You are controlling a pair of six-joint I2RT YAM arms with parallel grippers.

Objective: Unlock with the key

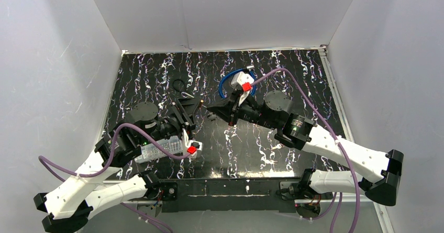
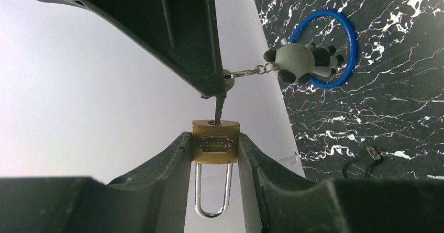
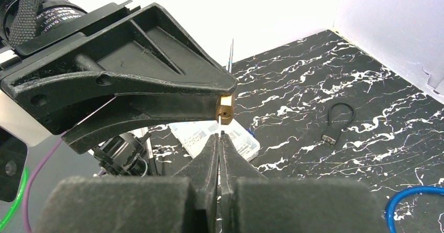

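Observation:
In the left wrist view a brass padlock [image 2: 215,142] is clamped between the fingers of my left gripper, its shackle [image 2: 212,214] closed and pointing away from the key. A key [image 2: 220,107] juts from the tip of my right gripper, which is shut on it. Its blade points at the padlock's keyhole face, with the tip right at the slot. From the right wrist view the keyhole shows just beside the thin key tip [image 3: 219,122]; whether the tip is inside cannot be told. A panda charm [image 2: 296,61] hangs from the key by a chain.
A blue cable loop [image 2: 352,50] lies on the dark marbled table. There is also a black looped lock [image 3: 331,136] and a clear plastic box [image 1: 157,150] near the left arm. The right front of the table [image 1: 251,154] is bare.

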